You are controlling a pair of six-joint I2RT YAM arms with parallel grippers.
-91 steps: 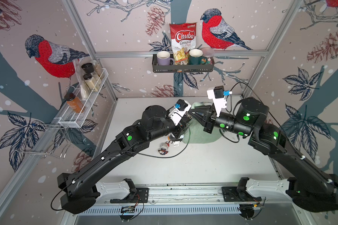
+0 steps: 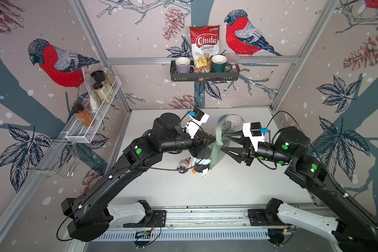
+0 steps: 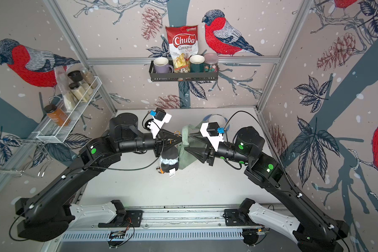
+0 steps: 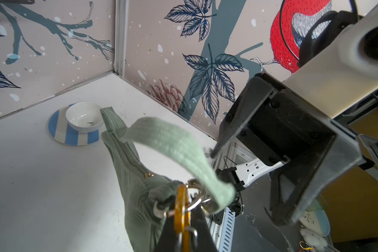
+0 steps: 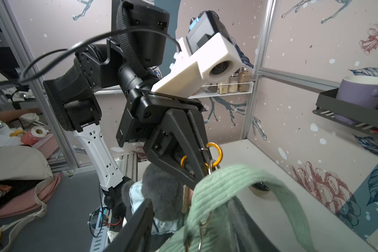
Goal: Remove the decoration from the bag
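Note:
The green fabric bag hangs between my two grippers, its strap [image 5: 235, 176] looping up in the right wrist view. My left gripper [image 2: 214, 140] is shut on a thin orange ring [image 5: 215, 153], which sits at its fingertips. In the left wrist view, silver rings meet this ring close to the bag's strap; whether they are linked is unclear. A grey plush toy [image 3: 169, 157] hangs below the left gripper. A smaller toy [image 2: 183, 164] shows beside it. My right gripper stands open, with strap and a silver ring visible between its fingers.
A white bowl [image 4: 84, 117] on a striped plate [image 4: 65, 126] stands at the table's back. A shelf [image 2: 203, 76] with mugs and chips is on the back wall; a spice rack [image 2: 94, 115] hangs left. The front tabletop is clear.
My right gripper has gone from shut to open and sits slightly lower. The bag, spread out to the right before, now hangs narrower between the grippers. The left arm has shifted slightly.

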